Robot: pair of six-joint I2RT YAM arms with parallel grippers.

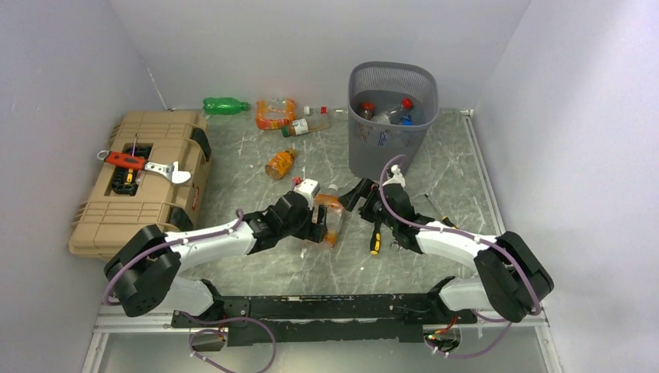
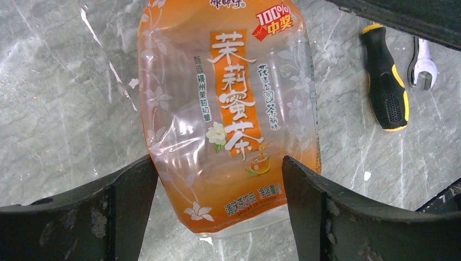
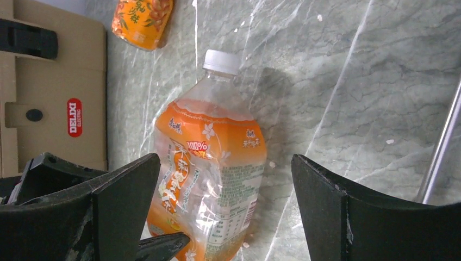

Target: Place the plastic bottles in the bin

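An orange-labelled clear tea bottle (image 1: 332, 221) (image 2: 228, 109) (image 3: 209, 179) lies on the table between the grippers. My left gripper (image 1: 317, 221) straddles its lower end, fingers part open with fingertips at either side; whether they press on it is unclear. My right gripper (image 1: 356, 194) hangs open above the bottle's upper part. The grey bin (image 1: 388, 155) at the back right contains several bottles. A green bottle (image 1: 224, 106), a flattened orange bottle (image 1: 273, 116), more clear bottles and a small orange bottle (image 1: 280, 165) lie at the back.
A tan toolbox (image 1: 101, 217) with an adjustable wrench (image 1: 171, 172) on it fills the left side. A screwdriver (image 2: 386, 76) and small spanner (image 2: 424, 70) lie right of the tea bottle. Another long tool (image 3: 440, 141) lies farther right. Walls enclose the back and sides.
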